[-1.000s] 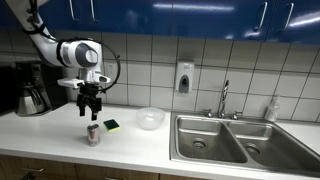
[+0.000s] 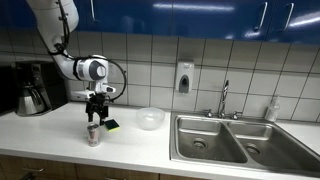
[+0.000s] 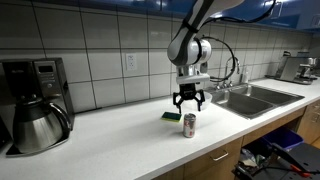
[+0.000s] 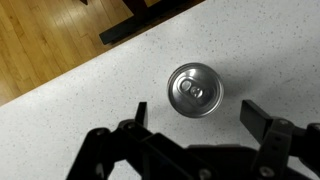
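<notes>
A silver-topped can point(image 4: 195, 90) stands upright on the white counter. Its top with the pull tab shows in the wrist view, just beyond the gap between my fingers. My gripper point(image 3: 188, 102) is open, pointing down, with empty space between its fingers. In exterior view 2 it hangs above and behind the can point(image 3: 189, 126). Exterior view 1 also shows clear space between the gripper point(image 2: 98, 112) and the can point(image 2: 93, 134) below it.
A green and dark sponge point(image 3: 172, 116) lies close to the can. A clear bowl point(image 2: 151, 118) and the double sink point(image 2: 172, 143) are farther right in exterior view 1. A coffee maker point(image 3: 36, 104) stands at the other end. Bare counter lies between.
Over the last second my arm has come slightly right and downward in exterior view 1. The can, sponge and bowl have stayed in place.
</notes>
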